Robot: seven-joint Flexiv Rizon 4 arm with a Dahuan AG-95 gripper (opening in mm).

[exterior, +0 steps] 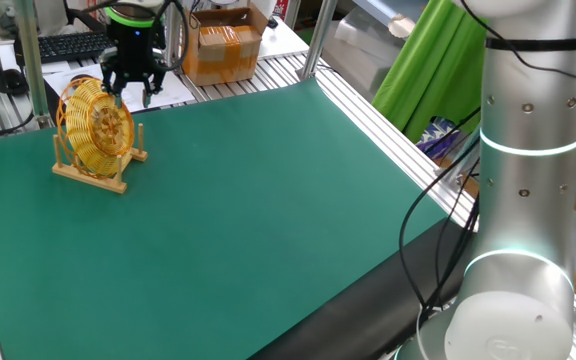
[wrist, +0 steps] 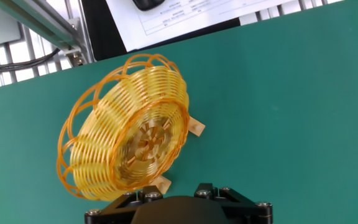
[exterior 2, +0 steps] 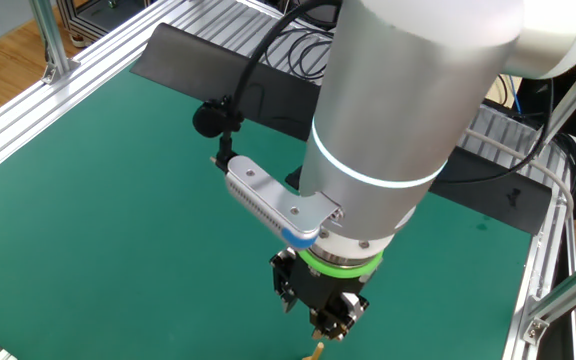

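A yellow wicker basket with an orange looped rim point(exterior: 98, 128) stands on edge in a wooden rack point(exterior: 90, 178) with upright pegs, at the far left of the green table. My gripper point(exterior: 132, 100) hangs above and just right of the basket, its two fingertips apart with nothing between them. From the wrist camera, the basket point(wrist: 132, 134) shows its woven base, tilted, left of the gripper's dark knuckles at the lower edge; the fingertips are hidden there. Exterior view 2 has the gripper point(exterior 2: 313, 318) pointing down, with only a peg tip point(exterior 2: 315, 352) of the rack below it.
Behind the table's far edge lie papers point(wrist: 185, 22), a keyboard point(exterior: 63, 47) and a cardboard box point(exterior: 223, 45). A metal post point(exterior: 33, 60) rises close behind the basket. The green tabletop point(exterior: 248, 220) is bare across its middle and right.
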